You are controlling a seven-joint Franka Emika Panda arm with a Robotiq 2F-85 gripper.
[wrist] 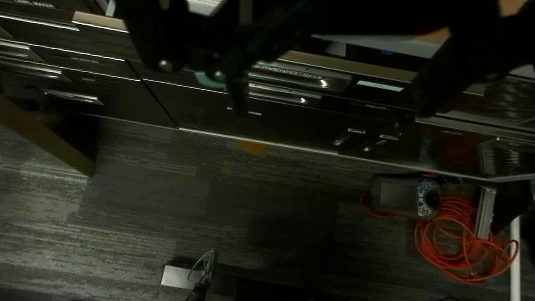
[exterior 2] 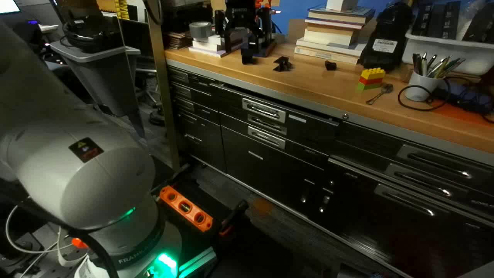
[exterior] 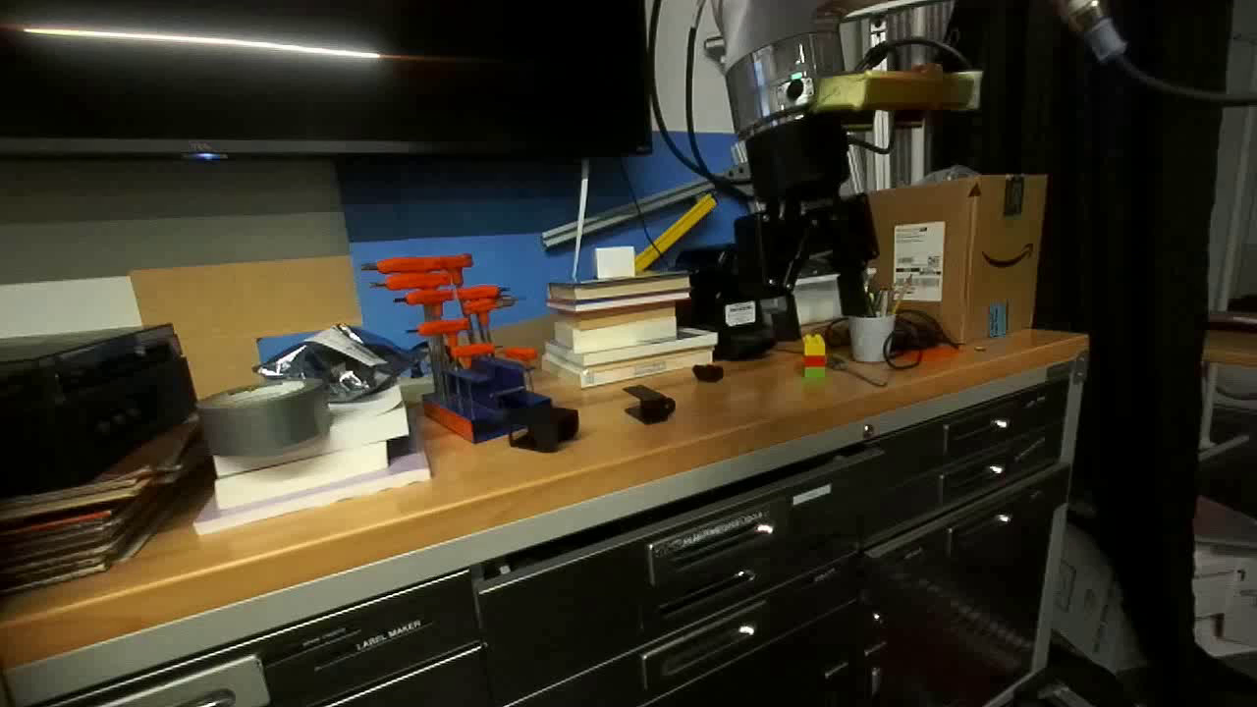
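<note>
My gripper (exterior: 815,281) hangs from the arm in front of the bench, pointing down. In the wrist view the two dark fingers of the gripper stand wide apart, with only drawer fronts visible between them. On the wooden bench (exterior 2: 319,85) stands a small block stack (exterior 2: 370,78), yellow over red over green. A metal spoon (exterior 2: 380,94) lies beside it, close to a white cup (exterior 2: 418,90) of pens. Farther left are several small black parts, among them an angular one (exterior 2: 282,64) and a little one (exterior 2: 330,65).
Stacked books (exterior: 619,330), a red-handled hex key set (exterior: 460,342) and a tape roll (exterior: 264,416) line the bench's back and left. An Amazon box (exterior: 966,253) fills the far right. A black cable (exterior 2: 401,98) loops round the cup. The bench's front strip is mostly clear.
</note>
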